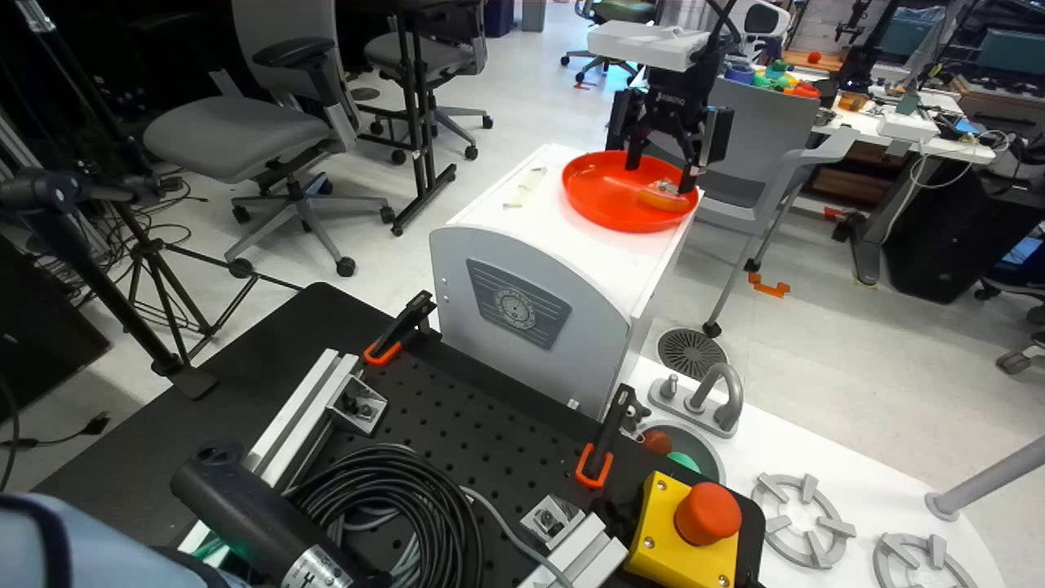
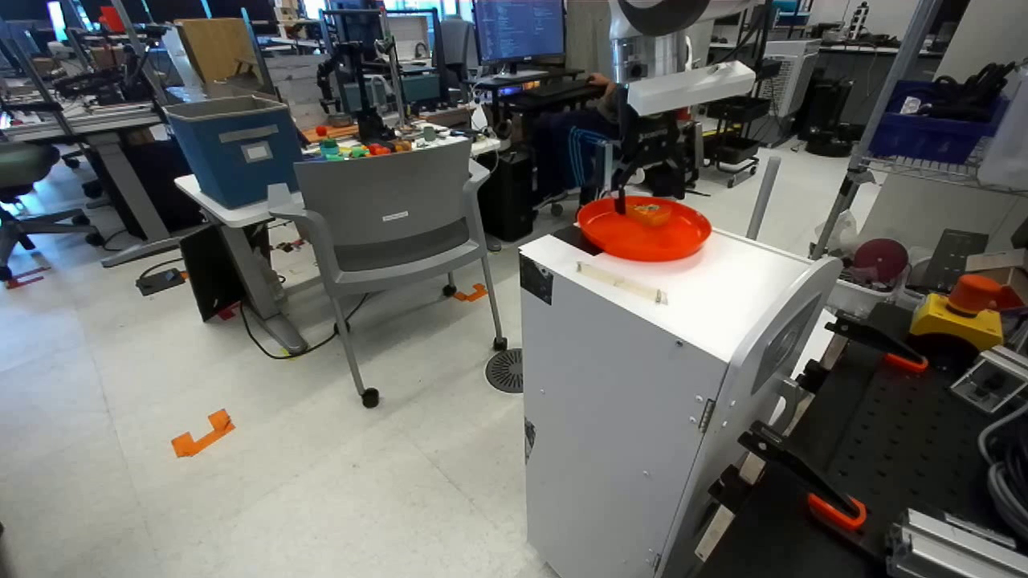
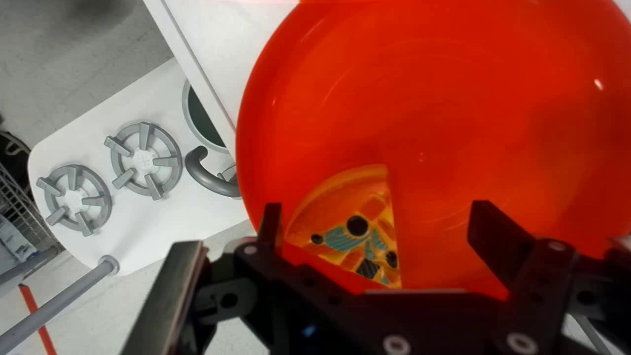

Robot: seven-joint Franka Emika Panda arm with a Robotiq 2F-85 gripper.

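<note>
A toy pizza slice point(image 3: 361, 228) with an orange crust and black and teal toppings lies in the round red plate point(image 3: 449, 71). In the wrist view it shows between the open fingers of my gripper, closer to the left one, with bare plate toward the right one. In exterior view 1 the gripper point(image 1: 662, 176) hangs over the plate's right part, fingers pointing down. There the slice point(image 1: 666, 199) lies near the plate's right edge, partly hidden by a finger. Exterior view 2 shows the slice point(image 2: 651, 213) beside a fingertip. Nothing is held.
The plate rests on a white cabinet top point(image 2: 694, 299), near its edge. A pale strip point(image 2: 622, 282) lies on that top. Lower down are a toy sink with a grey faucet point(image 1: 720, 392) and stove burners point(image 1: 801, 521). A grey chair point(image 2: 395, 221) stands close by.
</note>
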